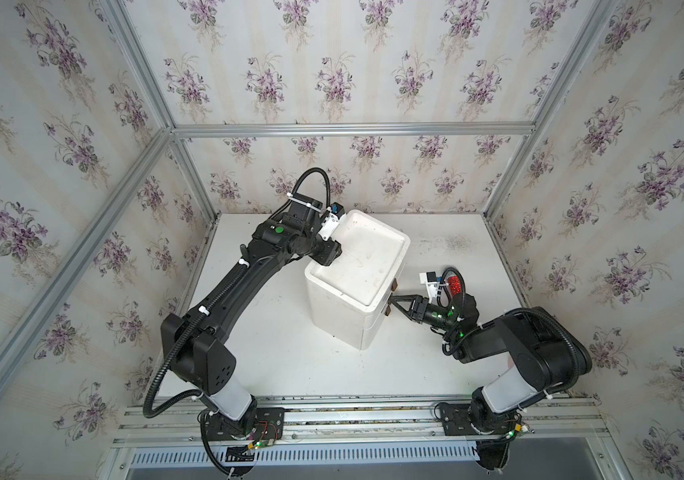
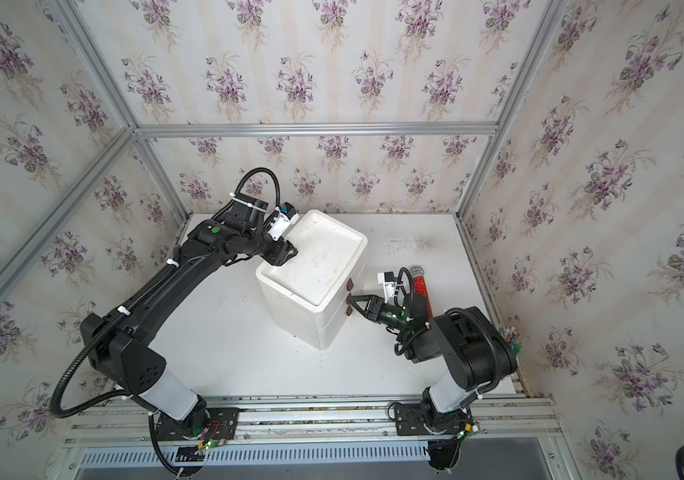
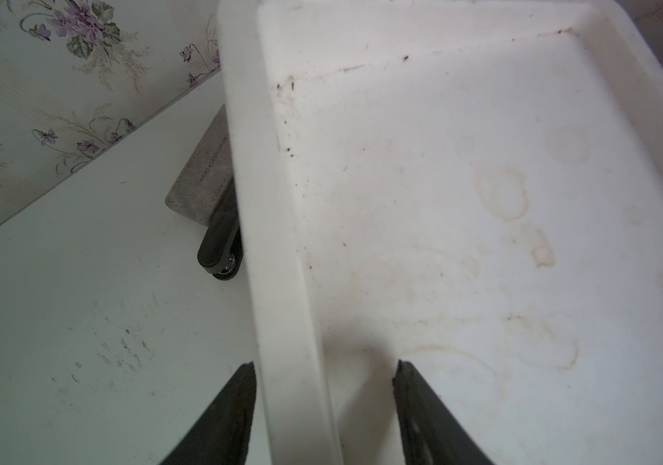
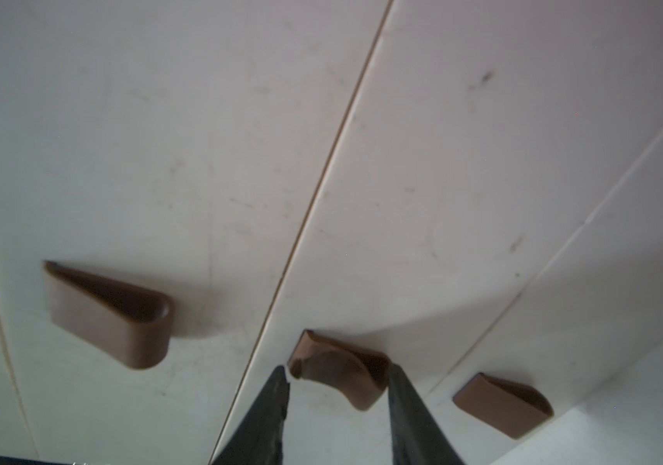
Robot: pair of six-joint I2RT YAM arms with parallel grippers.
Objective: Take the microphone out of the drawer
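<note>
The white drawer unit (image 1: 342,300) stands mid-table, its drawer fronts facing right and closed. No microphone is visible. At the unit's upper left edge, my left gripper has its fingers on both sides of the raised rim (image 3: 273,255) and is shut on it. Three brown pull tabs show on the drawer fronts: an upper tab (image 4: 110,314), a middle tab (image 4: 339,368) and a lower tab (image 4: 505,403). My right gripper is part open in front of the middle tab, which appears between its fingertips; contact cannot be told.
Behind my right arm lies a red object (image 2: 421,292). Something multicoloured is partly hidden at the right table edge. Beyond the unit's rim rest a grey block (image 3: 201,170) and a dark object (image 3: 223,240). The front table is clear.
</note>
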